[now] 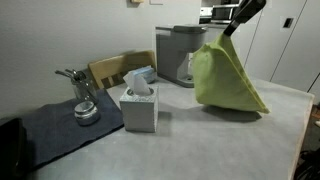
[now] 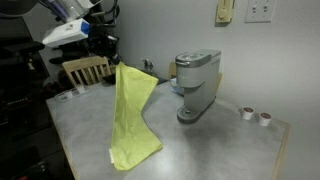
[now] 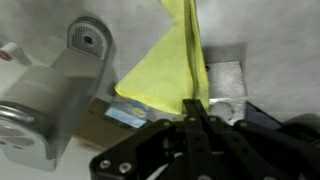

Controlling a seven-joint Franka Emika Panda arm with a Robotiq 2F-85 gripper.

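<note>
A yellow-green cloth point(image 1: 222, 80) hangs from my gripper point(image 1: 229, 34), which is shut on its upper end. In the second exterior view the cloth point(image 2: 132, 118) drapes down from the gripper point(image 2: 117, 62), and its lower part spreads onto the table. Looking down in the wrist view, I see the cloth point(image 3: 160, 72) running from the fingertips towards the top of the picture. Part of the cloth is folded, and the pinched bit between the fingers is too small and dark to make out.
A grey coffee machine point(image 2: 199, 86) stands near the wall, behind the cloth. A tissue box point(image 1: 140, 108) and a metal canister point(image 1: 86, 112) on a dark mat point(image 1: 62, 135) are further left. Two small cups point(image 2: 248, 113) sit at the wall. The front table is clear.
</note>
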